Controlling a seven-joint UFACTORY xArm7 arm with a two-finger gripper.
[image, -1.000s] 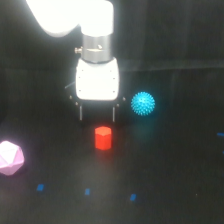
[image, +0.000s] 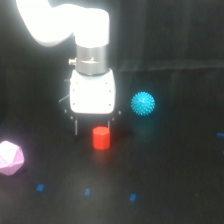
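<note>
A small red block (image: 101, 138) rests on the dark table near the middle of the camera view. Over its far side stands my gripper (image: 92, 127), white-bodied, its two thin fingers spread apart. The block lies to the right of the centre between them, closer to the right finger (image: 109, 123). Nothing is visibly clamped, so the gripper is open. Whether a finger touches the block I cannot tell from this angle.
A spiky cyan ball (image: 143, 103) lies to the right of the gripper. At the left edge sits a pink faceted ball (image: 10, 158). Small blue marks (image: 87, 191) dot the table in front. Free room surrounds the red block at the front and right.
My gripper has moved a little to the left and lower in the view, nearer the red block. The block appears very slightly further left. Both balls look unmoved.
</note>
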